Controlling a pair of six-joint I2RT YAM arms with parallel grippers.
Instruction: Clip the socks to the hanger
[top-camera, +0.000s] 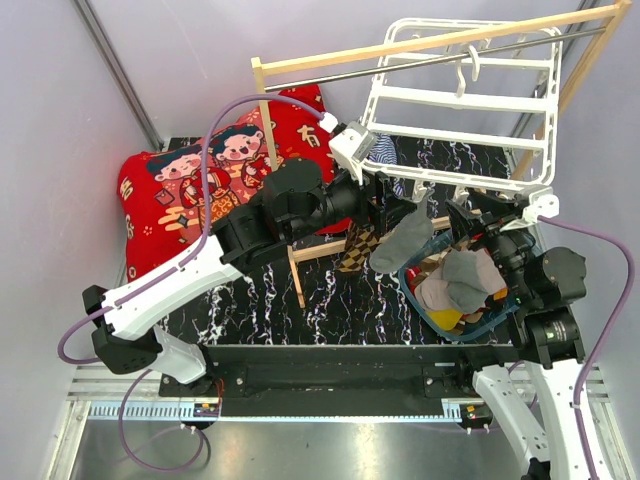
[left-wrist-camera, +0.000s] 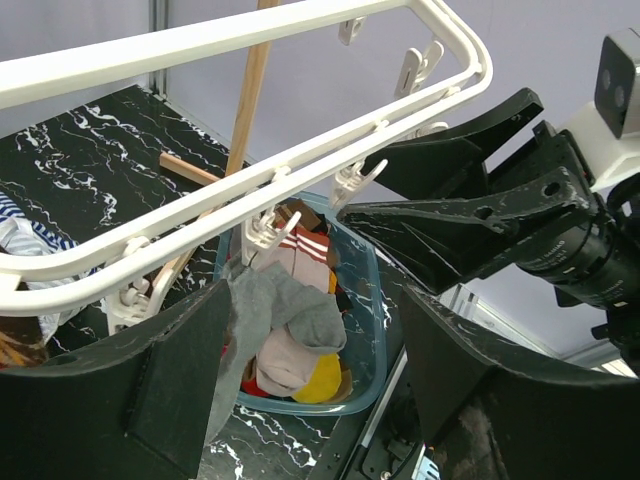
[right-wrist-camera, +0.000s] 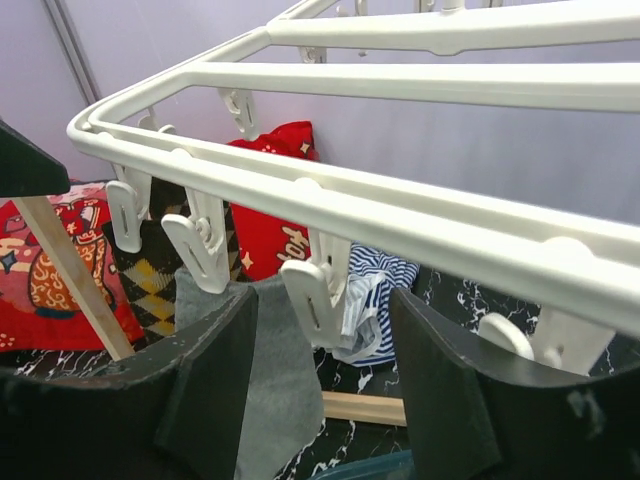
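The white clip hanger hangs from the wooden rack. A grey sock hangs under its front row of clips, near my left gripper; a checkered sock hangs beside it. My left gripper is open, with its fingers below the front rail in the left wrist view. My right gripper is at the rail's right part, its fingers apart on either side of a white clip in the right wrist view, not visibly touching it. A striped sock shows behind.
A blue basket of loose socks stands below the hanger on the right. Red cushions lie at the left on the marble surface. Wooden rack bars and grey walls surround the hanger closely.
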